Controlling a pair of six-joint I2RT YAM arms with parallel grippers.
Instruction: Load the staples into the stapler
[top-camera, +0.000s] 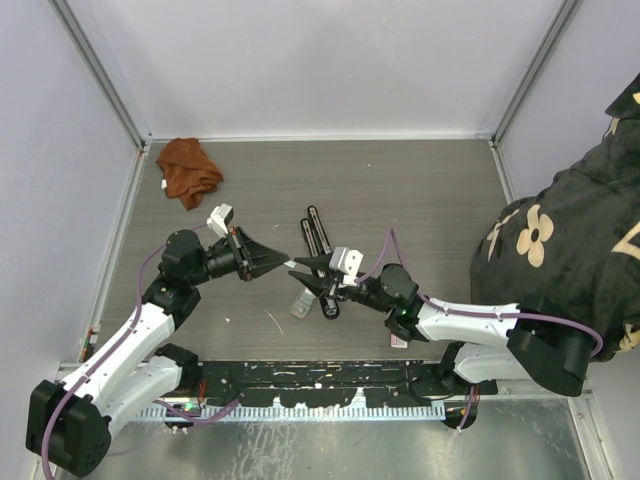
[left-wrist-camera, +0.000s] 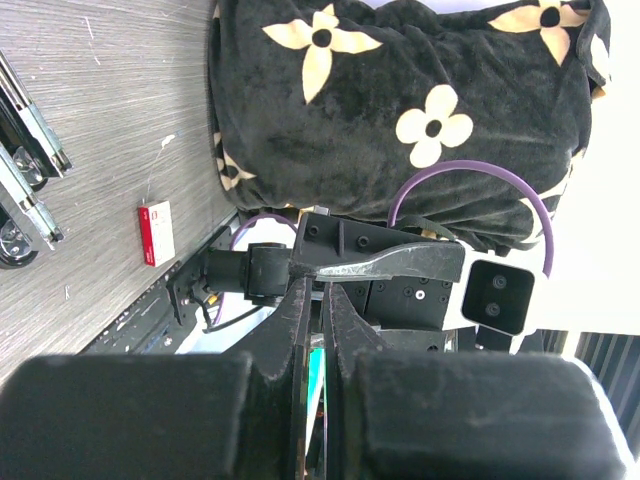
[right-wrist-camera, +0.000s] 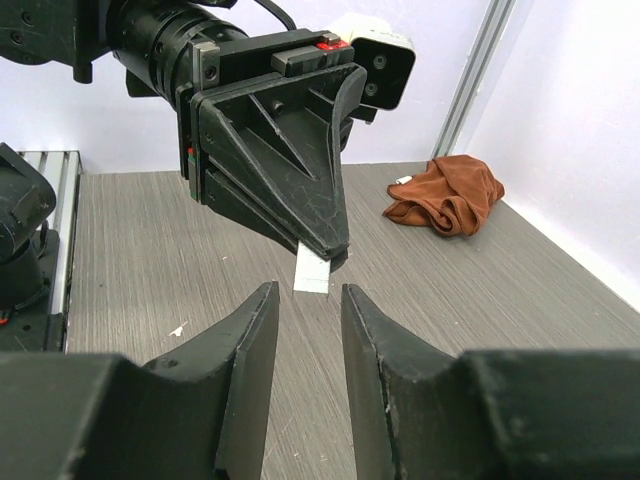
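Observation:
A short silvery strip of staples (right-wrist-camera: 312, 272) sticks out from the fingertips of my left gripper (top-camera: 283, 260), which is shut on it above the table. My right gripper faces it, fingers part open, its fingers on either side of the strip's free end but not visibly pressing on it. Behind the right gripper the black stapler (top-camera: 318, 235) lies opened on the table, its two long halves side by side; its middle is partly covered in the top view. In the left wrist view the stapler's silvery ends (left-wrist-camera: 40, 150) show at the left edge.
A pale clear piece (top-camera: 303, 304) lies beside the stapler's near end. The small red-and-white box (left-wrist-camera: 156, 233) rests near the front edge by the right arm. A brown cloth (top-camera: 187, 172) is crumpled at the back left. The back right of the table is clear.

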